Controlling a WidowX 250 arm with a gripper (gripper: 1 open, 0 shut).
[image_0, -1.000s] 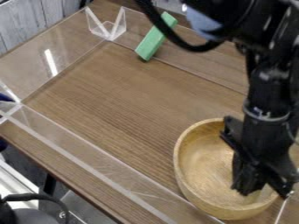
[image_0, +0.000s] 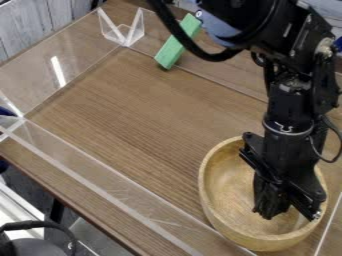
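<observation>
My black gripper (image_0: 281, 185) reaches down from the upper right into a wooden bowl (image_0: 225, 195) at the lower right of the table. Its fingers are close together inside the bowl, with nothing visible between them. Part of the bowl's inside is hidden behind the gripper.
A green block (image_0: 179, 45) lies at the back, with a clear plastic holder (image_0: 122, 28) to its left. The wooden table (image_0: 114, 115) is bare in the middle and left, with clear strips along its front-left edge. A dark device sits at the bottom left corner.
The gripper has shifted slightly left and upward over the last second, staying within the bowl's outline. The bowl and block look unmoved.
</observation>
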